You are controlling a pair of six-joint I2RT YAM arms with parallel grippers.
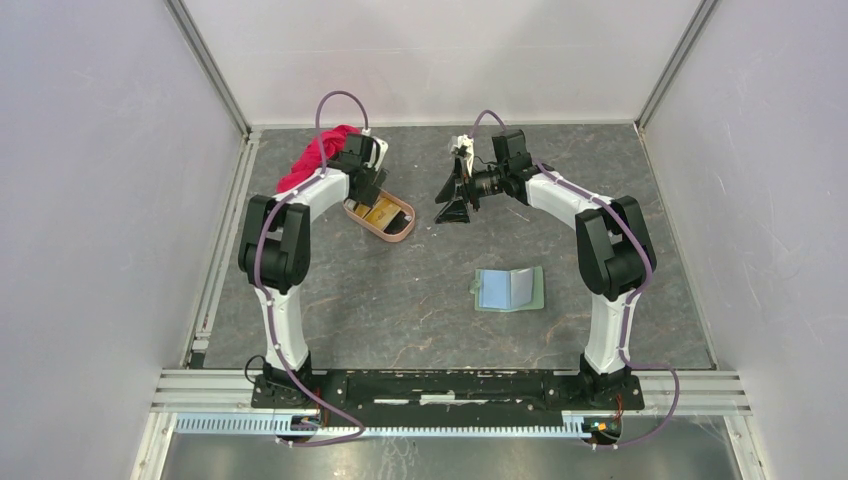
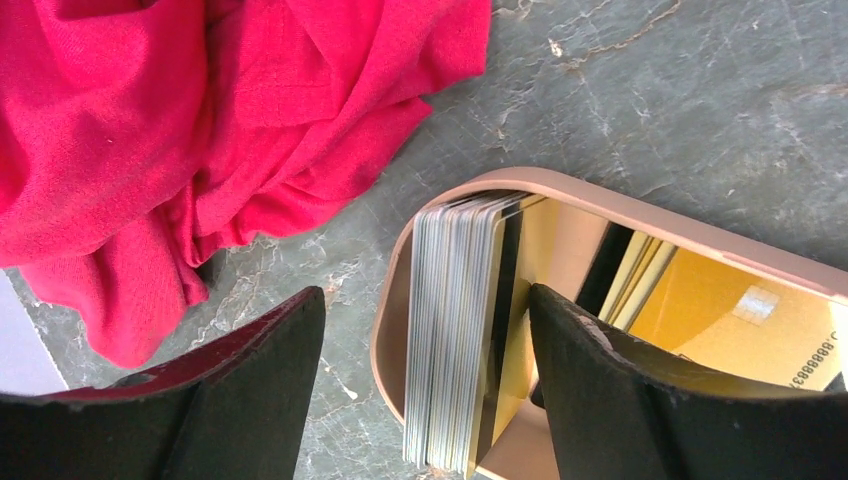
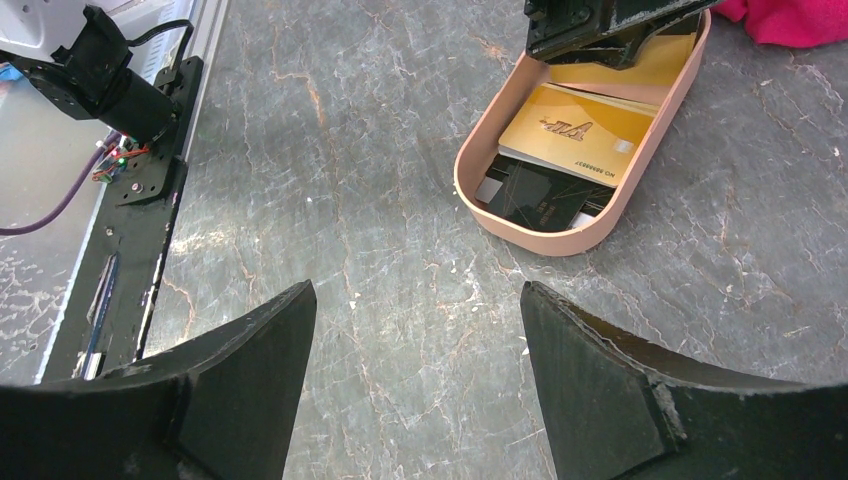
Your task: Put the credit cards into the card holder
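Note:
A peach oval box (image 1: 393, 235) holds credit cards: a stack of white-edged cards (image 2: 450, 330) at one end, gold cards (image 3: 576, 133) and dark cards (image 3: 534, 197). My left gripper is over the stack, its right finger at the gold card's edge, its left finger outside the box, part open. My right gripper stands open to the box's right, nothing between its fingers. The card holder (image 1: 496, 289), a blue and green open booklet, lies front right in the top view.
A red cloth (image 2: 260, 110) lies beside the box's far left. The middle and front left of the grey table (image 1: 390, 300) are clear. Walls border the table at both sides and behind.

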